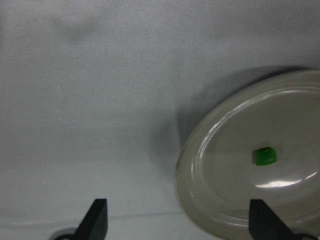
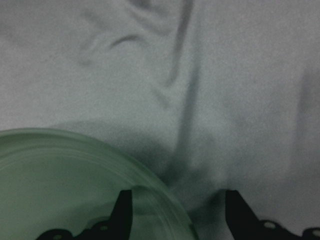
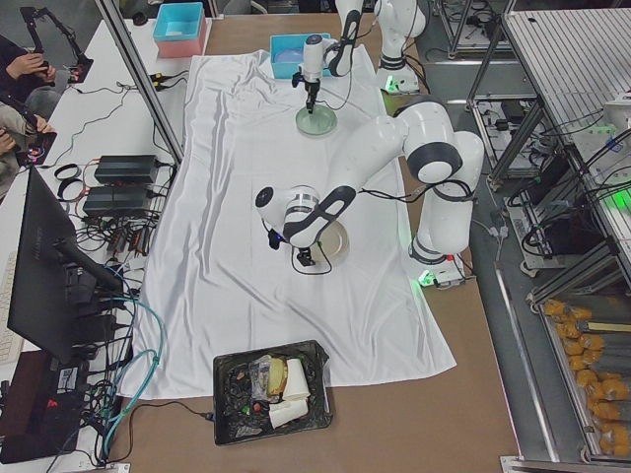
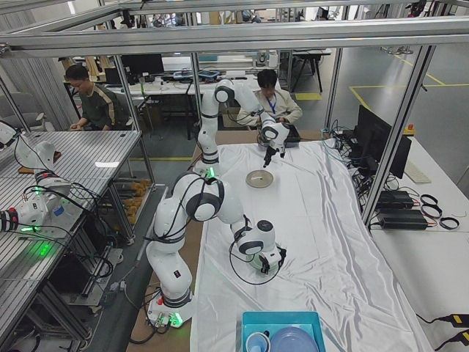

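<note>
A beige plate (image 1: 220,200) with a small green piece (image 1: 265,156) on it lies on the white cloth; it is also beneath my left arm in the camera left view. My left gripper is open over the cloth at the plate's edge, one finger above the rim, nothing between. A green plate (image 2: 60,170) lies under my right gripper, which is open with its fingers either side of the rim area, just above or at it; whether it touches cannot be told.
A blue bin (image 4: 279,320) with a cup and blue plates stands at one end. A black tray (image 3: 237,414) with assorted items sits at the other. The cloth between is mostly clear; monitor and electronics line one side.
</note>
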